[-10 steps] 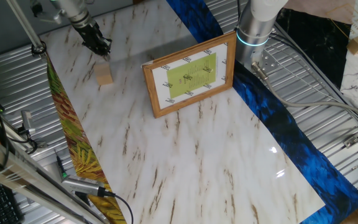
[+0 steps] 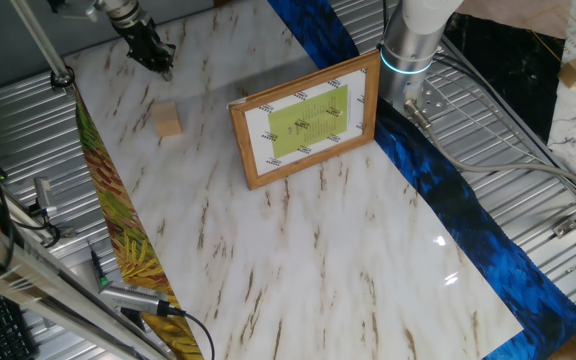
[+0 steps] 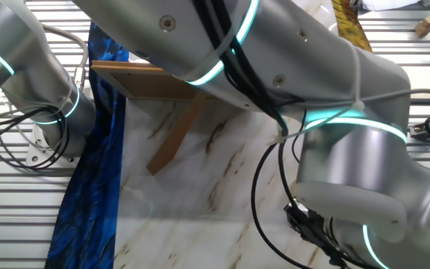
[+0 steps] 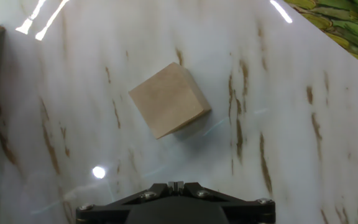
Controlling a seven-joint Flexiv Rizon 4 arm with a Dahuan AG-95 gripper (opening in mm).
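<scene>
A plain wooden cube (image 2: 167, 119) rests on the white marbled tabletop, left of the picture frame. In the wrist view the same cube (image 4: 168, 101) lies apart from the gripper, turned at an angle ahead of the fingertips. My gripper has its two tips together, with nothing showing between them. From outside, the gripper (image 2: 166, 74) hangs above the table on the far side of the cube. The second exterior view shows the dark gripper (image 3: 304, 223) partly covered by the arm, and the cube is hidden there.
A wooden picture frame (image 2: 246, 150) stands upright to the cube's right, its prop leg (image 3: 176, 138) reaching back over the table. Blue cloth (image 2: 438, 190) and yellow-green patterned cloth (image 2: 126, 235) line the table's sides. Free tabletop (image 2: 308, 270) stretches in front of the frame.
Over the last second my gripper has drawn back and up, away from the cube. The cube and picture frame have stayed put.
</scene>
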